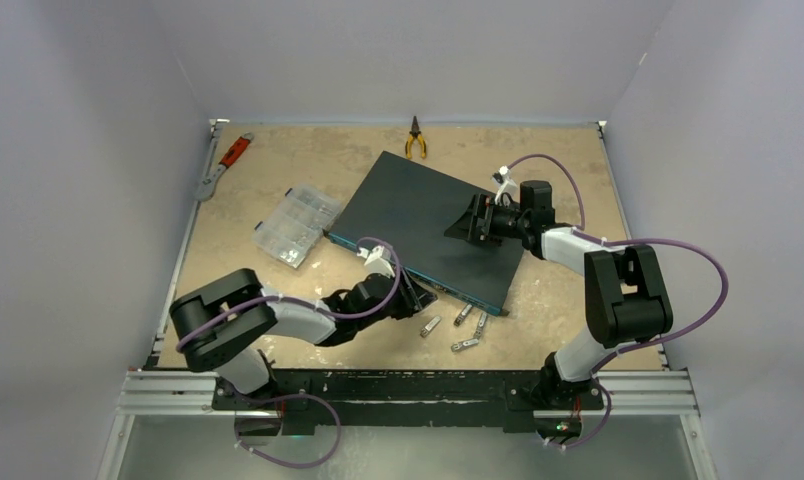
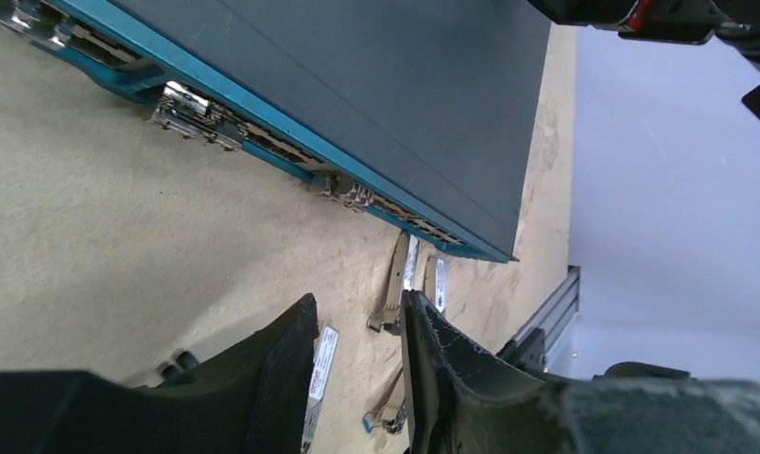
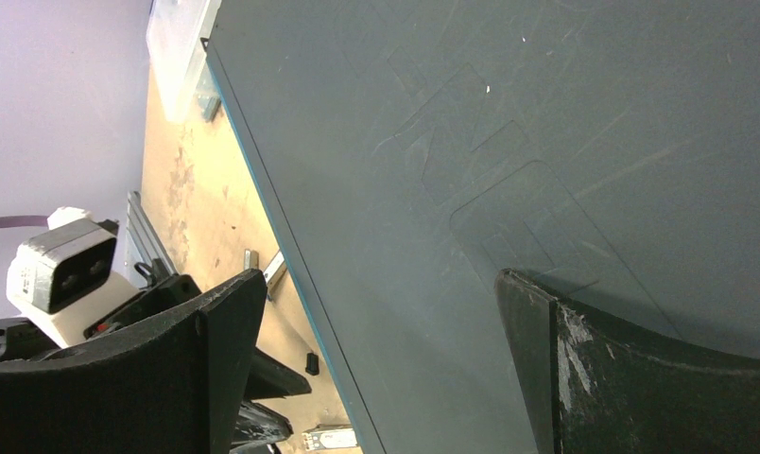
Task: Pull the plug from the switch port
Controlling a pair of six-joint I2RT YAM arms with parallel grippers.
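The dark switch (image 1: 428, 215) lies at a slant on the bench, its teal-edged port side facing the front. In the left wrist view, metal plugs (image 2: 198, 118) protrude from its ports, with another plug (image 2: 346, 191) farther along towards the right corner. My left gripper is in front of that side, its fingers part open with nothing held between them; loose plugs on the bench show beyond the gap. Over the switch's top face, my right gripper stands wide open and empty.
Several loose plugs (image 1: 465, 345) lie by the switch's front right corner. A small black piece (image 3: 312, 364) is on the bench nearby. A clear compartment box (image 1: 298, 225) is left of the switch, pliers (image 1: 415, 140) behind it, and a red-handled tool (image 1: 225, 165) far left.
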